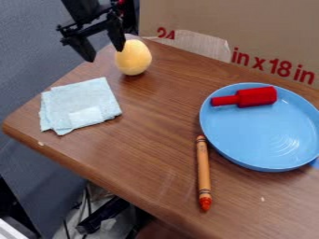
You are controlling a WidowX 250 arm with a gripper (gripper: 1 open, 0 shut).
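The black gripper hangs at the top left, above the back left of the wooden table, its fingers apart with nothing seen between them. Just right of it sits a round yellow object. A folded pale blue cloth lies at the table's left edge. A red cylinder with a narrow handle rests on a blue plate at the right. An orange crayon lies on the table left of the plate.
A cardboard box stands along the back. The middle of the table is bare. Beyond its left edge is grey floor.
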